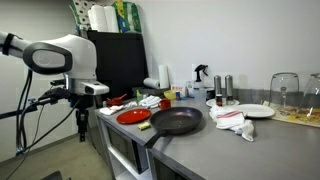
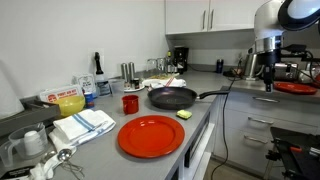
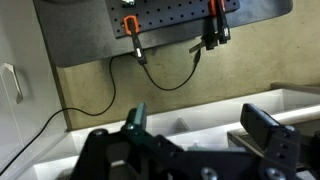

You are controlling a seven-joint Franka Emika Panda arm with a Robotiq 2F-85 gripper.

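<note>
My gripper is open, its two fingers wide apart with nothing between them in the wrist view. Below it are bare floor and a dark perforated plate. In exterior view 1 the arm (image 1: 66,58) stands at the left, off the counter's edge, with the gripper hanging down. On the counter lie a black frying pan (image 2: 173,98), a red plate (image 2: 151,136), a red mug (image 2: 131,105) and a yellow-green sponge (image 2: 184,114). The pan's handle points toward the arm's side.
White drawers (image 2: 257,113) front the counter on the arm's side. A white cloth (image 1: 231,121), a white plate (image 1: 254,110) and upturned glass jars (image 1: 285,91) sit farther along. The near counter surface (image 1: 215,150) is largely clear. A black cable (image 3: 165,88) crosses the floor below the gripper.
</note>
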